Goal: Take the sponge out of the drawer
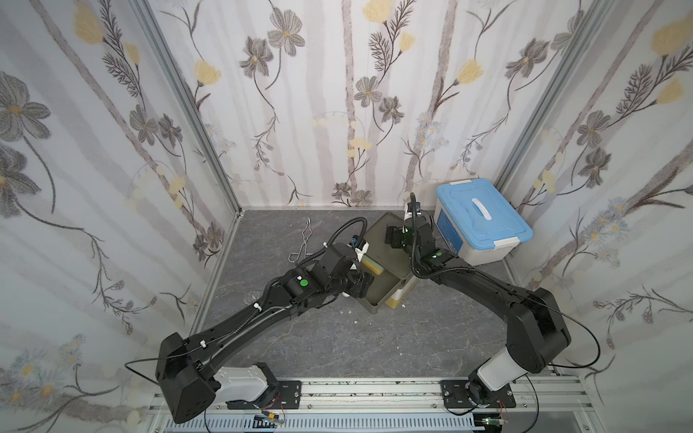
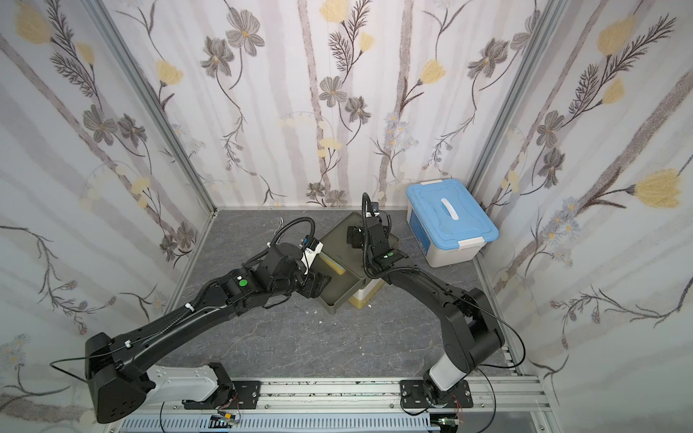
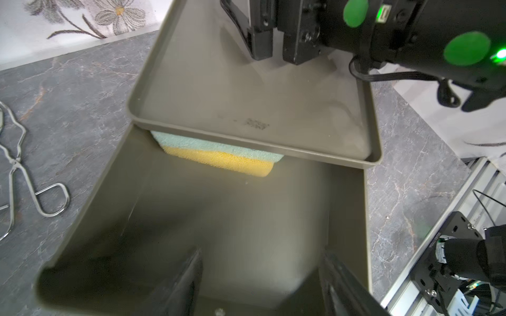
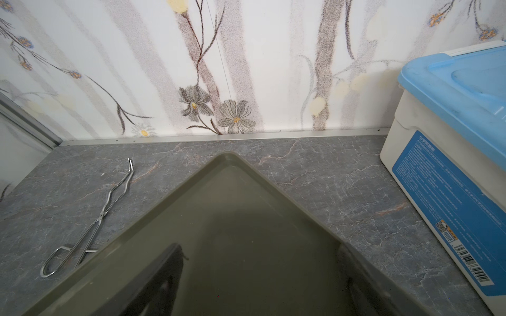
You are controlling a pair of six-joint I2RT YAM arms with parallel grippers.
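Observation:
The sponge (image 3: 218, 155), yellow with a pale green layer, lies at the back of the pulled-out olive drawer (image 3: 237, 226), partly tucked beneath the edge of the cabinet top (image 3: 247, 94). Over the drawer's front end hangs my left gripper, its fingers spread apart and the space between them empty; the sponge is ahead of it, apart from the fingers. My right gripper is above the cabinet's flat top with its fingers apart and nothing between them. In the top left view the left arm partly covers the drawer and the sponge (image 1: 372, 265).
Metal tongs (image 1: 301, 241) lie on the grey floor left of the drawer. A white box with a blue lid (image 1: 483, 209) stands at the back right, close to my right arm. The front floor is mostly clear.

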